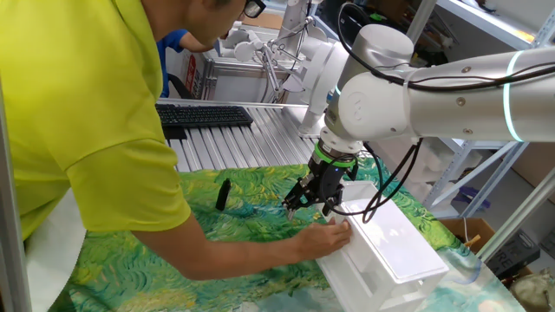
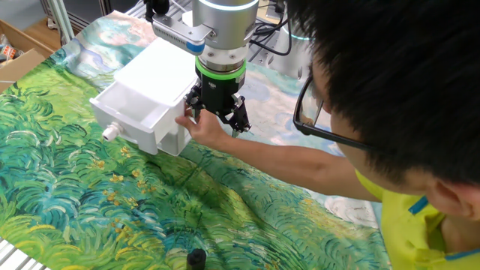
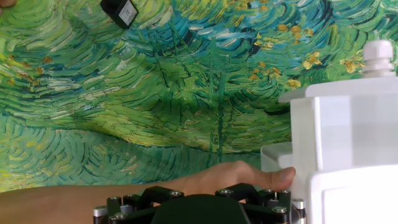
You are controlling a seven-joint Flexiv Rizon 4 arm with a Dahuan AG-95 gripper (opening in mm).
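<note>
A white drawer unit [image 2: 160, 67] stands on the painted cloth, its drawer [image 2: 135, 112] pulled partly out and a white knob [image 2: 112, 131] on the front. The part of the drawer that shows looks empty. Right beside the unit, my gripper [image 2: 217, 126] points down with its fingers spread and nothing visible between them. In the wrist view the fingers [image 3: 118, 208] stand wide apart along the bottom edge. A person's hand [image 1: 323, 240] touches the side of the unit, close by my gripper. Apart from these, a small black object [image 1: 224, 195] is on the cloth.
The person's forearm [image 2: 300, 166] reaches across the cloth beside my gripper, and their head and body lean in close. Open cloth [image 2: 90, 210] lies in front of the drawer. A keyboard [image 1: 204, 115] rests on the slatted metal surface behind.
</note>
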